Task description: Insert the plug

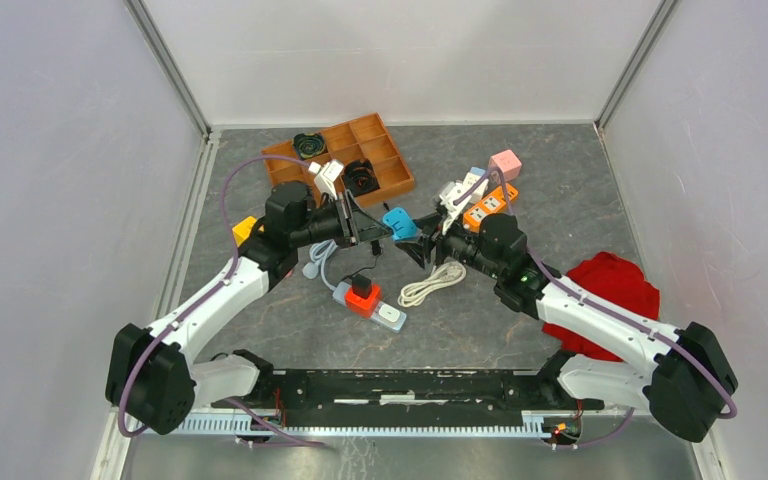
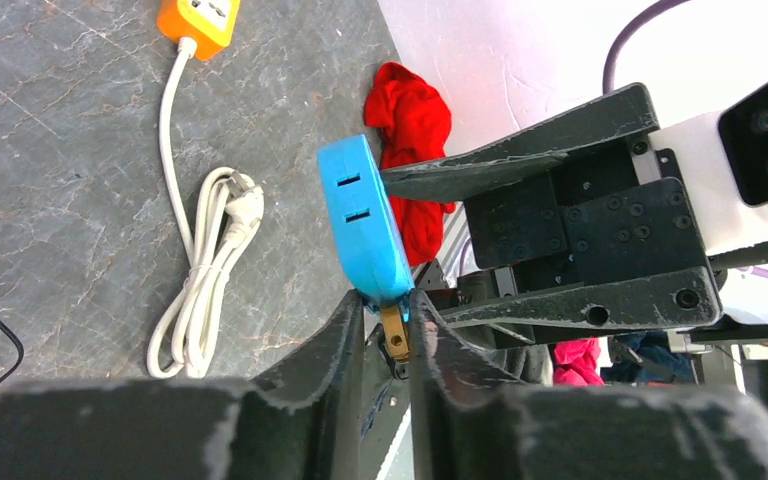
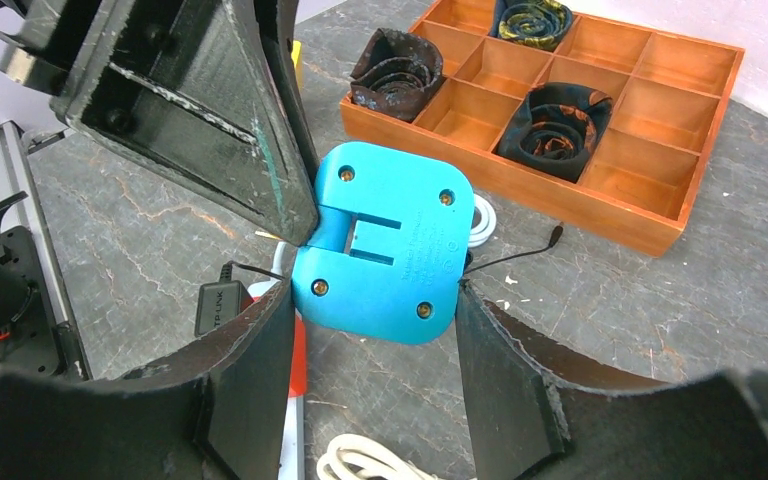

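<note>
A blue plug adapter (image 1: 399, 222) (image 2: 360, 215) (image 3: 380, 240) is held in the air by my right gripper (image 1: 418, 237), shut on it, over the middle of the table. Its slotted face shows in the left wrist view, with brass metal (image 2: 394, 333) below. My left gripper (image 1: 378, 229) is at the adapter's near end, fingertips close around that end and brass part; whether they grip it is unclear. An orange and white power strip (image 1: 362, 300) with a black charger (image 3: 218, 305) plugged in lies below.
A wooden compartment tray (image 1: 390, 170) with rolled ties stands at the back. A white coiled cord (image 1: 430, 285), an orange power strip (image 1: 490, 205), a pink block (image 1: 505, 163) and a red cloth (image 1: 610, 290) lie around. The table's front centre is fairly clear.
</note>
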